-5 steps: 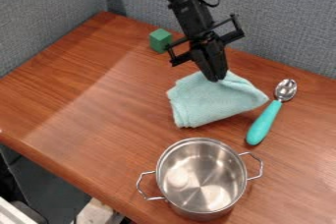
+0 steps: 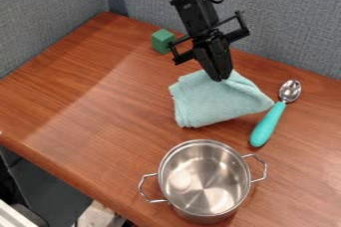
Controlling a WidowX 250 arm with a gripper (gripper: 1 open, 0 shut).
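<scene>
A black gripper reaches down from the top centre onto a pale mint cloth, its fingertips at the cloth's upper edge, where the fabric rises toward them. The cloth lies folded on the wooden table. Whether the fingers are closed on the fabric is hard to tell at this size.
A steel pot with two handles stands at the front. A spoon with a turquoise handle lies right of the cloth. A green block sits at the back. The table's left part is clear.
The cloth's front left portion has shifted slightly, and the gripper has moved very little.
</scene>
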